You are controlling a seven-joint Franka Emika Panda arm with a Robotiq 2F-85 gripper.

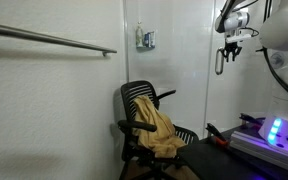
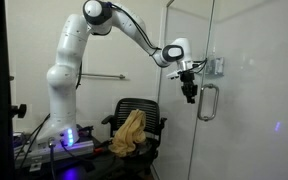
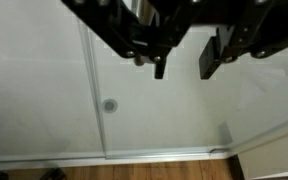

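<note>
My gripper points downward in front of the glass door, left of its metal loop handle. In exterior view 1 the gripper shows just right of the handle, with a small gap between them. The wrist view has the dark fingers apart, with bare glass visible between their tips, so the gripper is open on nothing. Whether the handle appears in the wrist view I cannot tell for sure.
A black office chair with a tan cloth draped over it stands below. A horizontal bar runs along the left wall. Small dispensers hang on the wall. Wooden floor shows beyond the glass.
</note>
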